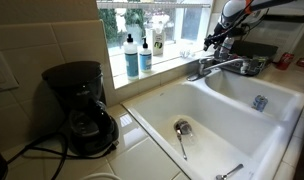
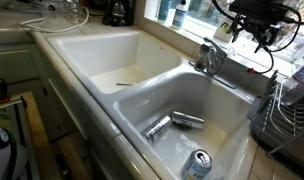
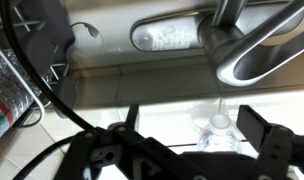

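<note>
My open gripper points down over the back of the sink by the window, with a finger on either side of the wrist view. A clear bottle or dispenser with a whitish top (image 3: 220, 130) shows below, nearer the right finger; the fingers do not hold it. In exterior view 2 the gripper (image 2: 262, 45) hangs in front of the window, above and right of the faucet (image 2: 210, 58). Exterior view 1 shows it small and dark (image 1: 214, 43) at the sill's right end. A can (image 2: 198, 164) stands in the near sink basin, with silvery items (image 2: 187, 121) lying farther back.
A dark dish rack (image 2: 282, 125) with a clear plastic bottle stands right of the sink. Two blue-labelled bottles (image 1: 131, 58) are on the sill. A ladle-like utensil (image 1: 182, 135) lies in the other basin. The black coffee maker (image 1: 82, 105) is at the left.
</note>
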